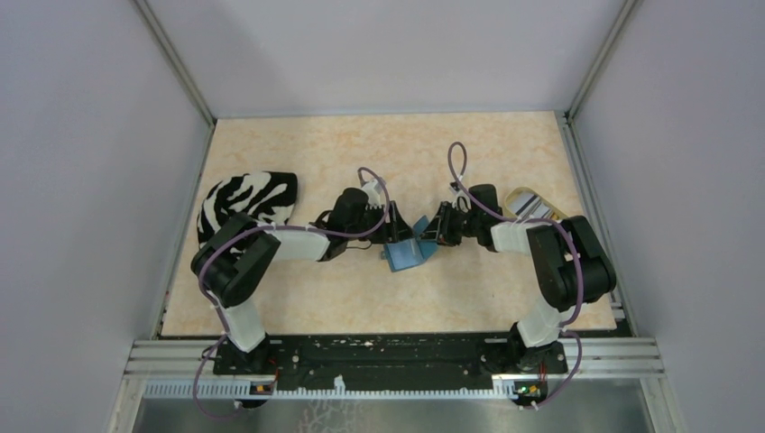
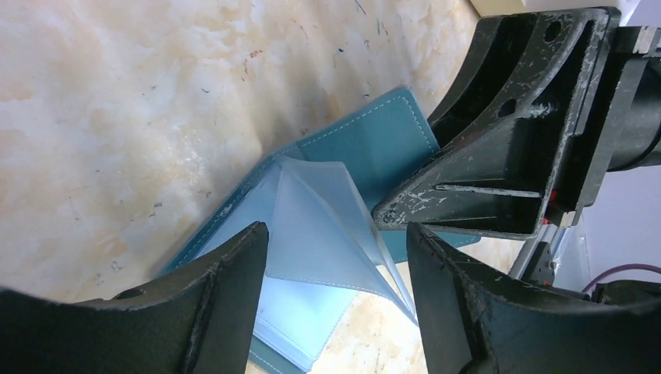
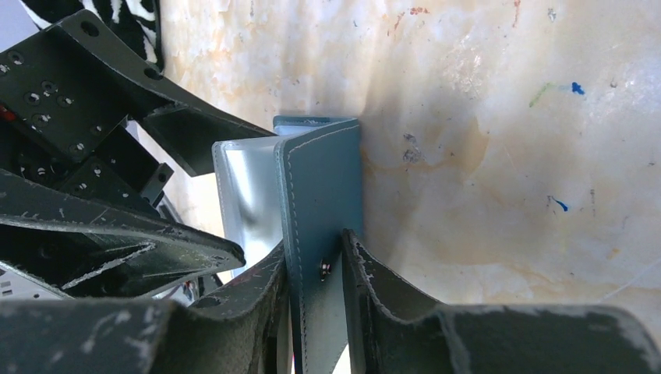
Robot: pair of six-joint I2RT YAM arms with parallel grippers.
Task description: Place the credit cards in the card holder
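The blue card holder [image 1: 404, 256] lies on the table between both grippers, its cover and clear sleeves [image 2: 312, 226] partly raised. My left gripper is open over the sleeves, a raised sleeve standing between its fingertips. In the right wrist view, the raised cover [image 3: 319, 179] stands between the fingers of my right gripper, which are close around it; whether they grip it is hard to tell. I cannot make out any card in the holder.
A tan tray [image 1: 523, 203] with pale flat items, possibly cards, sits at the right behind the right arm. A zebra-patterned cloth [image 1: 262, 189] lies at the left. The back and front middle of the table are clear.
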